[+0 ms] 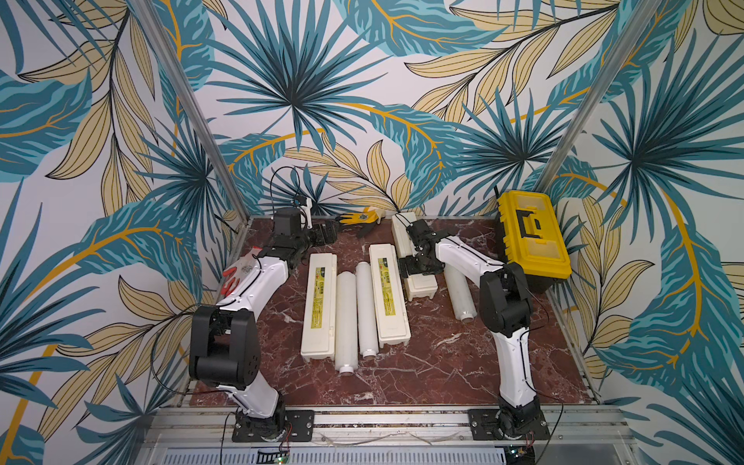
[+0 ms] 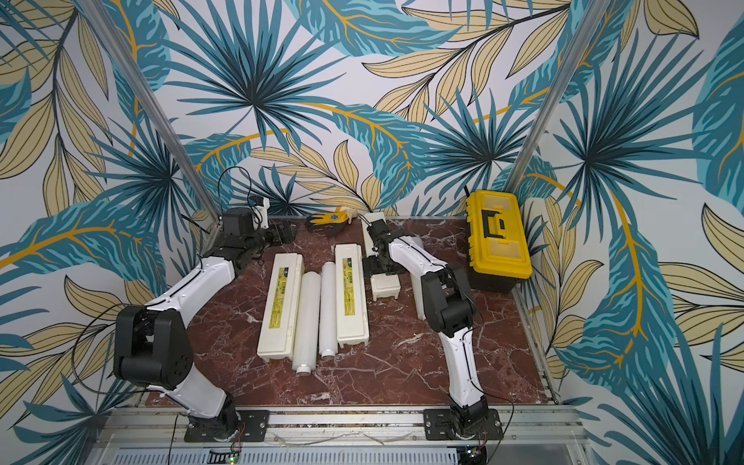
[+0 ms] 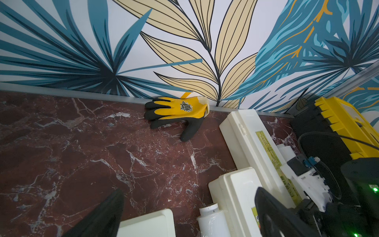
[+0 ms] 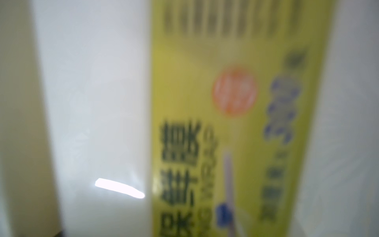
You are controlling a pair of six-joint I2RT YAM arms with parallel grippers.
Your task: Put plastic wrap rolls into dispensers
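Note:
Three white dispensers with yellow labels lie on the table: a left one (image 1: 318,310), a middle one (image 1: 390,298) and a right one (image 1: 421,287) further back. Two white wrap rolls (image 1: 346,321) lie between the left and middle dispensers; a third roll (image 1: 460,294) lies to the right. My right gripper (image 1: 409,266) is open over the right dispenser, whose label (image 4: 236,138) fills the right wrist view, blurred; its fingers do not show there. My left gripper stands open and empty beyond the left dispenser's far end.
A yellow and black toolbox (image 1: 534,232) occupies the back right corner. Against the back wall lies a yellow-black glove (image 3: 179,110). A red-and-white object (image 1: 230,280) sits at the left edge, partly behind my left arm. The front strip of the table is clear.

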